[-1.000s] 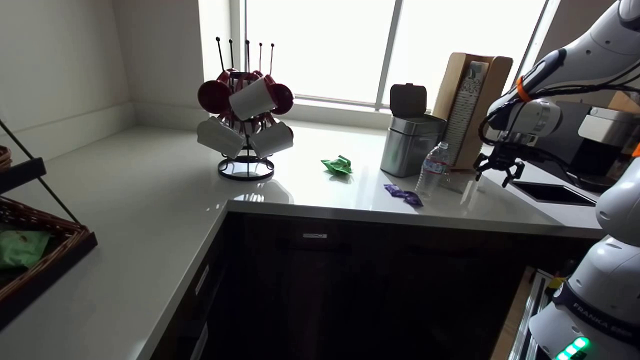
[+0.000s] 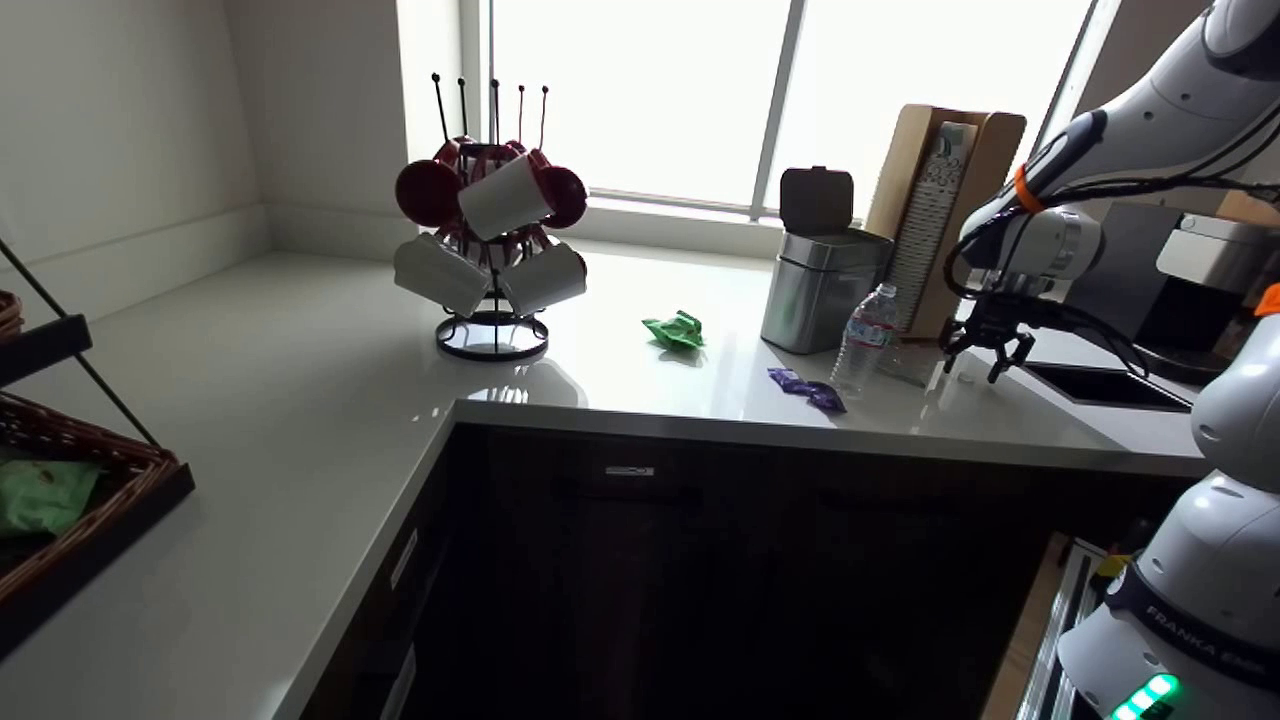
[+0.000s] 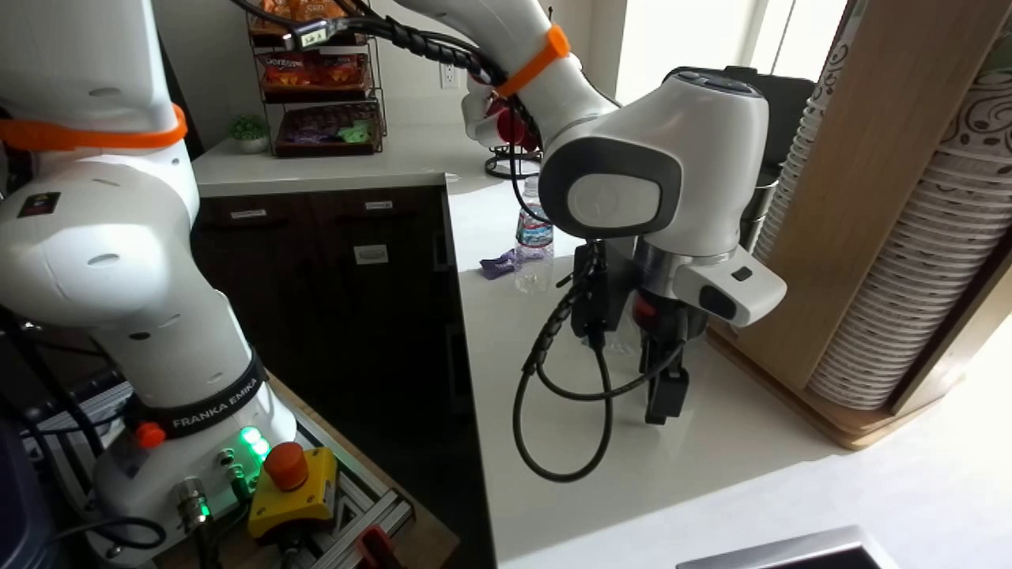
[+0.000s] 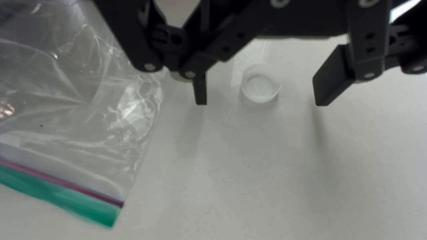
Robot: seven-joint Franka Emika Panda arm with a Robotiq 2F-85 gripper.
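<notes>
A small round white cap (image 4: 261, 84) lies on the counter, seen in the wrist view. My gripper is open above the counter, its two fingers apart on either side of the cap in that view, neither touching it. To the left of the fingers is a clear zip bag (image 4: 76, 96) with a green and purple seal strip. In exterior view 1 the gripper (image 2: 972, 370) is low over the right part of the counter, with a clear water bottle (image 2: 866, 341) standing to its left.
Behind the gripper stand a wooden cup holder (image 3: 835, 246) and a metal bin (image 2: 810, 288) with its lid up. Purple wrapper (image 2: 806, 389) and green packet (image 2: 675, 330) lie farther left, near a mug rack (image 2: 493, 354). A dark recess (image 2: 1110, 386) is on the right.
In exterior view 1 my gripper has come down and a little to the left, nearer the counter. The bottle, wrapper and packet have stayed put.
</notes>
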